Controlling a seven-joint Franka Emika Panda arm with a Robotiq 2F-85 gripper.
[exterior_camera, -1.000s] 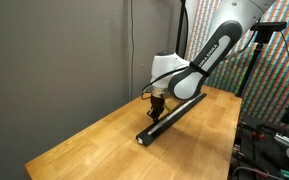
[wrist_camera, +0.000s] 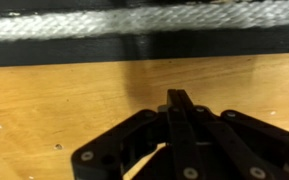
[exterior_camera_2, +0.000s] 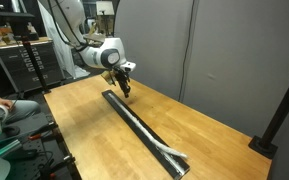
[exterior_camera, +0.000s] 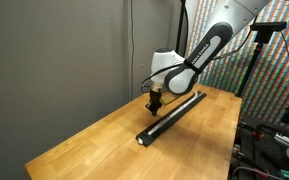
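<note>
A whitish rope (wrist_camera: 134,20) lies along a long black strip (wrist_camera: 104,50) that crosses the top of the wrist view. In exterior view 2, the light rope (exterior_camera_2: 162,147) shows most clearly at the strip's near end. My gripper is shut, with its dark fingers together and nothing visible between them. Below it in the wrist view is bare wood, to one side of the strip. Seen from exterior view 1, the gripper (exterior_camera: 152,106) points down close to the tabletop beside the strip (exterior_camera: 171,118); its exact height is hard to judge.
The wooden table (exterior_camera: 79,150) is bare across its left part and in front of the strip. A grey partition (exterior_camera_2: 229,60) stands along one side of the table. A dark post (exterior_camera_2: 275,115) rises at the table's right end in exterior view 2.
In exterior view 1 the arm has drawn back and its gripper has shifted up the picture, away from the strip's near end. The strip looks unmoved.
</note>
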